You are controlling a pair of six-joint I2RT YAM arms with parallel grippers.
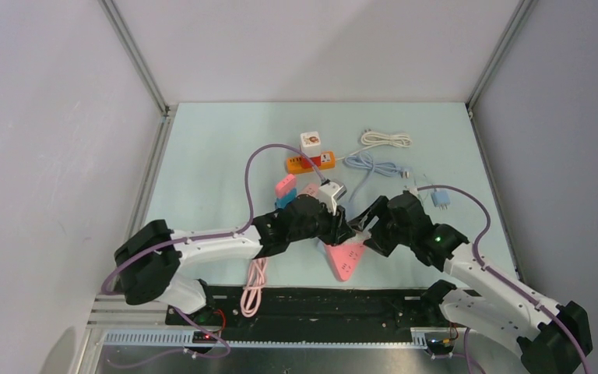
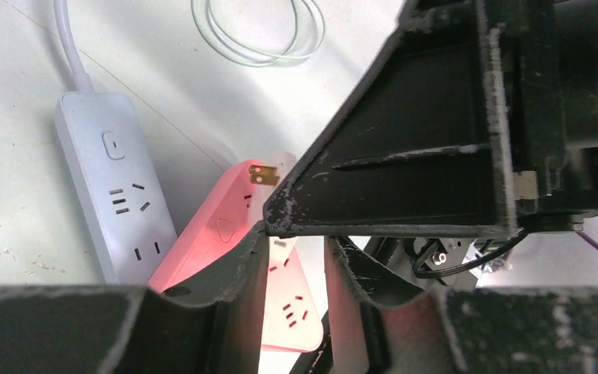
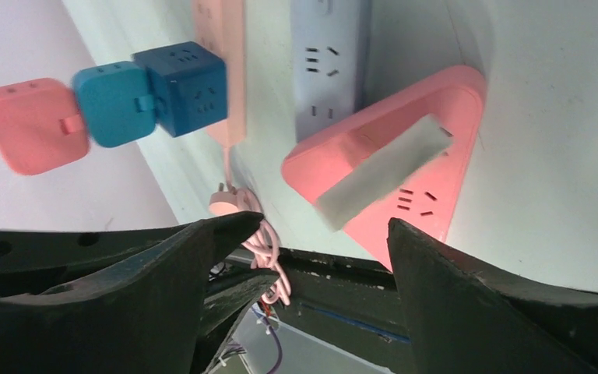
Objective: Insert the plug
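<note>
My left gripper has its fingers apart at the bottom of the left wrist view. Above it, a black finger (image 2: 405, 164) of the right arm covers most of a white plug, whose brass prongs (image 2: 263, 174) stick out. In the right wrist view the plug (image 3: 381, 173) appears as a blurred white bar over the pink power strip (image 3: 416, 195), beyond the parted fingers of my right gripper. Neither gripper visibly clamps the plug; contact with them or the strip cannot be judged. From above, the two grippers nearly meet over the strip (image 1: 345, 262).
A pale blue power strip (image 2: 109, 179) lies beside the pink one. Blue (image 3: 187, 87) and pink (image 3: 31, 125) socket blocks stand to the left. At the back are an orange strip (image 1: 299, 165) and coiled white cable (image 1: 385, 139). The far-left table area is clear.
</note>
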